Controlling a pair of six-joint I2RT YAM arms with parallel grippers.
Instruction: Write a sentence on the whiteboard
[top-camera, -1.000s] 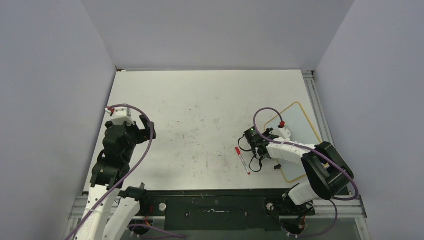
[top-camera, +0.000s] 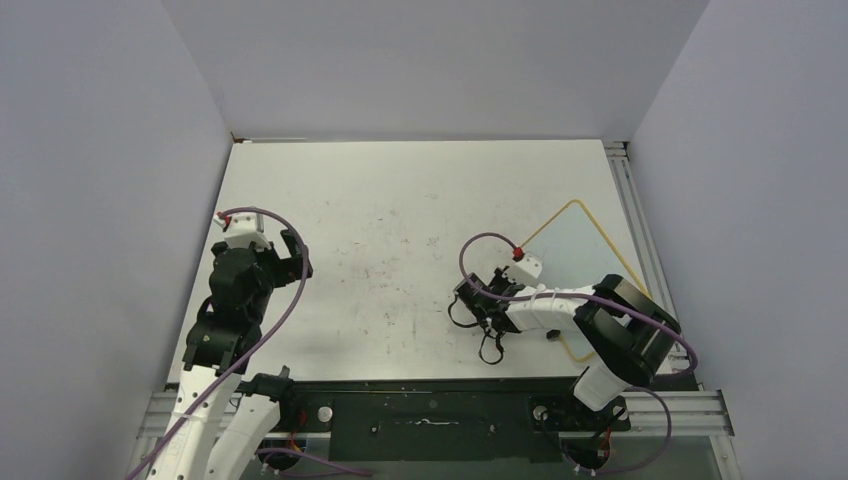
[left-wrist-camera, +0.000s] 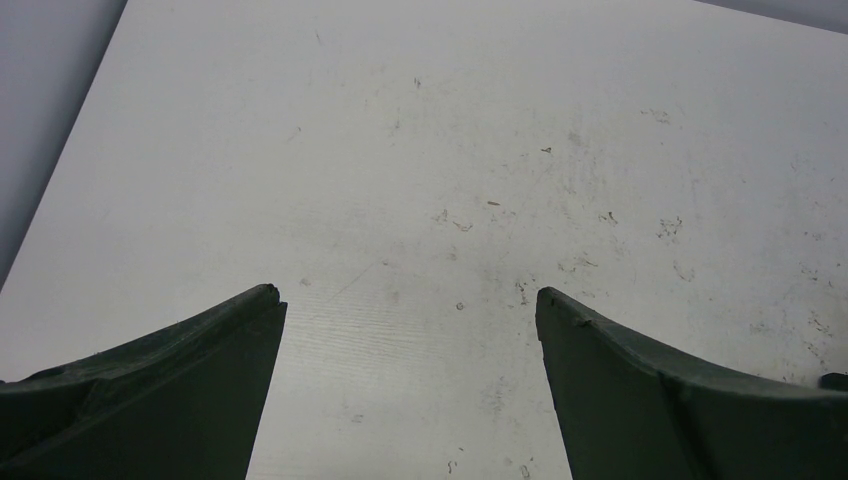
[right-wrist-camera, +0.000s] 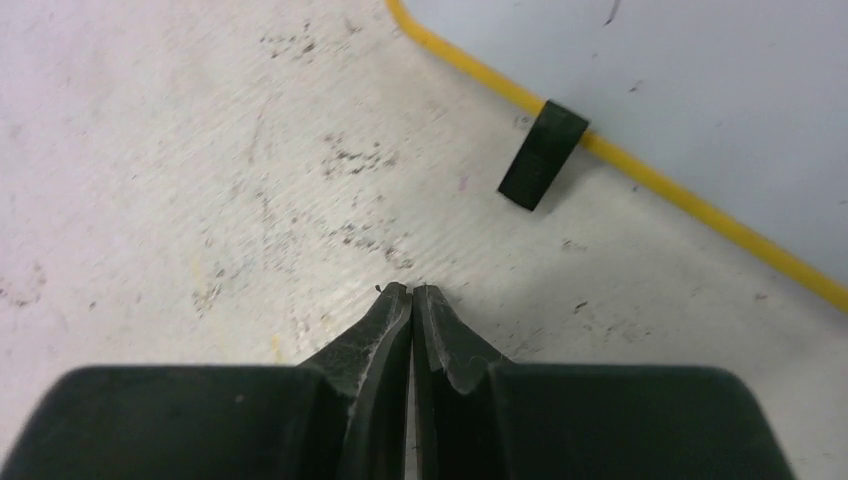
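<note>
The small whiteboard (top-camera: 585, 245) with a yellow frame lies at the right of the table, partly under my right arm. Its corner and a black block (right-wrist-camera: 543, 155) on its edge show in the right wrist view. My right gripper is low over the bare table beside the board, its fingertips closed together; whether anything sits between them is not visible. The red-capped marker seen earlier is hidden beneath that gripper in the top view. My left gripper stands open over the left part of the table, with nothing between its fingers.
The white table (top-camera: 380, 200) is bare and scuffed across its middle and back. Grey walls bound it at left, back and right. Purple cables arch over both arms.
My right gripper has moved left from the whiteboard over where the marker lay, covering it in the top view. The whiteboard sits slightly higher in view. The left arm is still.
</note>
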